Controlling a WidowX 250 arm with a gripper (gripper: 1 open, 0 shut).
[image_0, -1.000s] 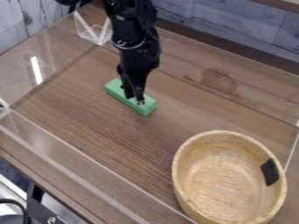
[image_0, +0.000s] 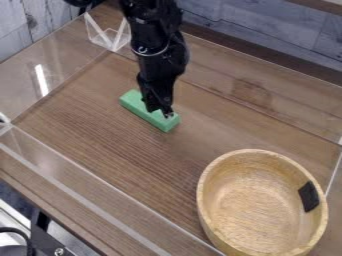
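Observation:
The black gripper (image_0: 156, 100) reaches down from the top centre and sits right over a green rectangular block (image_0: 140, 111) lying on the wooden table (image_0: 120, 170). Its fingertips are at or very near the block's upper side, towards the right half. The fingers are dark and small in this view, and I cannot make out anything held between them.
A large round tan bowl (image_0: 225, 225) with a dark patch on its rim fills the lower right. Clear plastic pieces stand at the table's upper-left and left edges. The back right of the table is bare, with a wooden wall behind.
The gripper has shifted very slightly over the block. The block and bowl look unmoved.

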